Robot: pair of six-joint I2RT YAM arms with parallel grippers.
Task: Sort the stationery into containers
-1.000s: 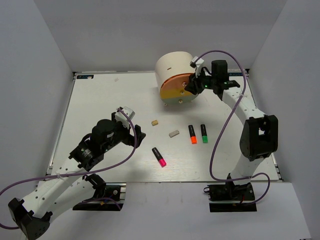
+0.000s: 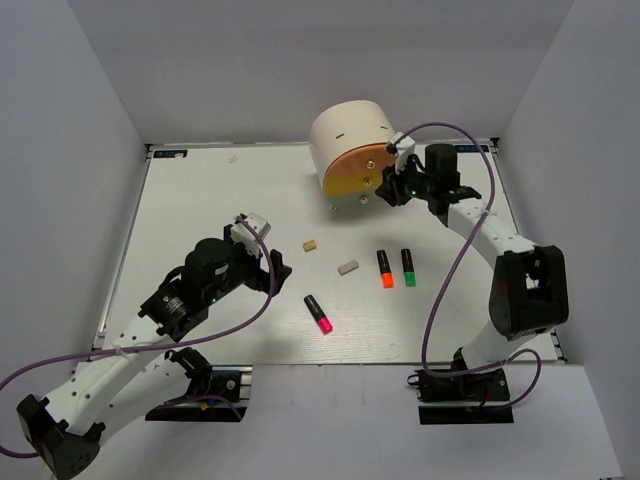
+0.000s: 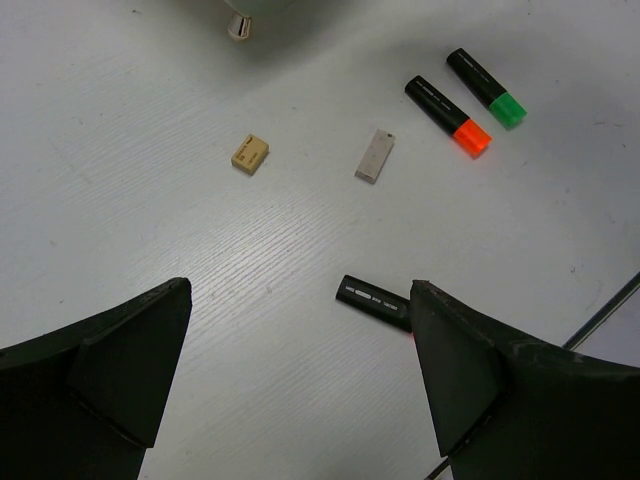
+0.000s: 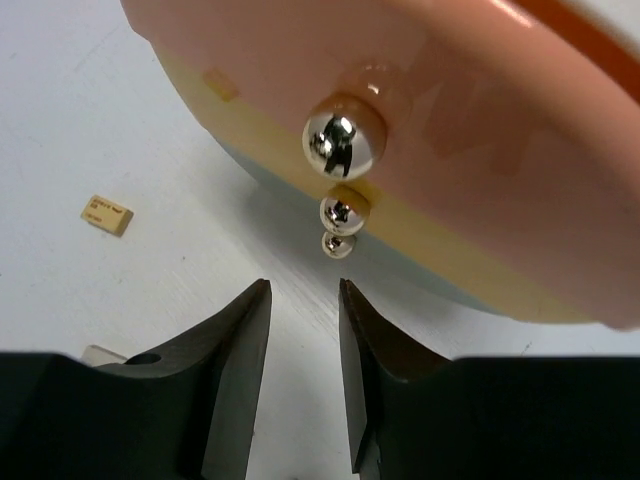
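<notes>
A rounded container (image 2: 352,140) with orange, yellow and green drawer fronts and round knobs stands at the back. In front of its right side is my right gripper (image 2: 388,196), part open; in the right wrist view nothing shows between its fingers, and shiny knobs (image 4: 343,138) lie just beyond the tips. My left gripper (image 2: 275,272) is open and empty over the table's left half. On the table lie a pink-capped marker (image 2: 318,314), an orange-capped marker (image 2: 385,268), a green-capped marker (image 2: 408,267), a tan eraser (image 3: 250,154) and a grey stick (image 3: 375,156).
The white table (image 2: 220,185) is bare at the back left. A purple cable (image 2: 455,262) loops along the right arm, to the right of the markers. Grey walls close off the back and sides.
My right gripper has drawn away from the container's front, toward the right and the table's near side. The container has shifted very slightly. The left arm and the stationery are unmoved.
</notes>
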